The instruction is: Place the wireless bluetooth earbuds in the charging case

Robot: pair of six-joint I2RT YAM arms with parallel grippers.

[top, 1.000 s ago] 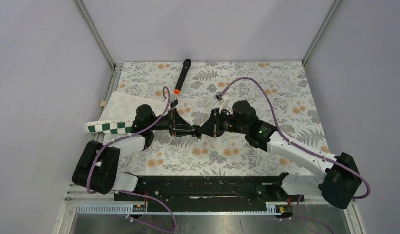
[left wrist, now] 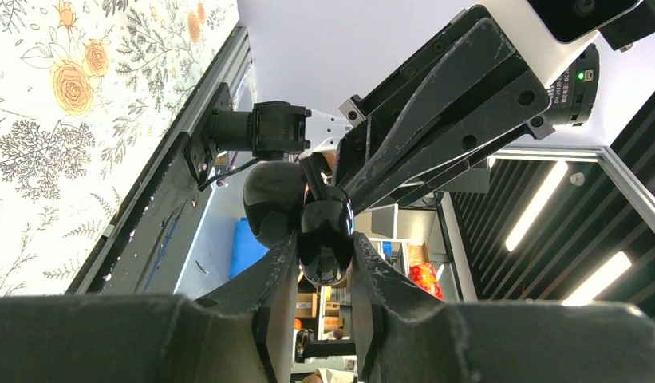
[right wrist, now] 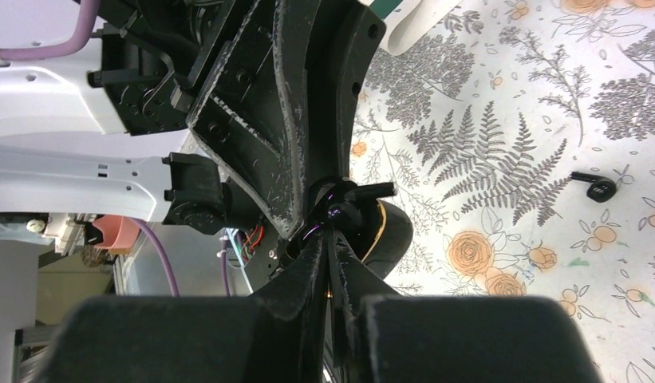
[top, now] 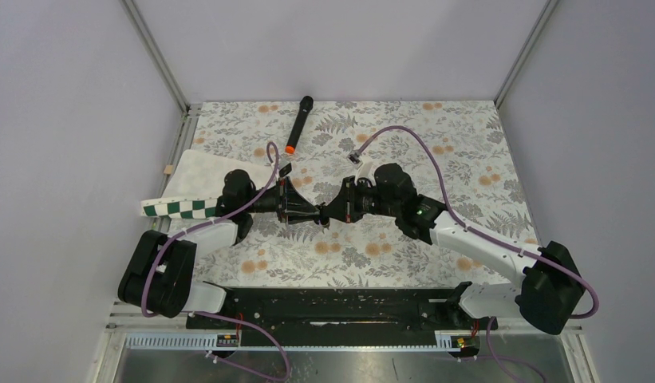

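Observation:
In the centre of the top view my left gripper (top: 311,212) and right gripper (top: 332,209) meet around the small black charging case. The left wrist view shows the glossy black case (left wrist: 324,235) between the left fingertips, with its rounded lid swung to one side. In the right wrist view a black earbud (right wrist: 352,203), stem sticking out, sits at the case above the right gripper's closed fingertips; whether it is seated is hard to tell. A second earbud (right wrist: 598,188) lies loose on the floral mat.
A microphone (top: 300,121) lies at the back. A white cloth with a green checked strip (top: 180,208) is at the left. The right half of the floral mat (top: 483,159) is mostly clear.
The right arm has shifted slightly up and left in the top view, its wrist and hose moving, while its tips stay at the case. The left arm is unchanged.

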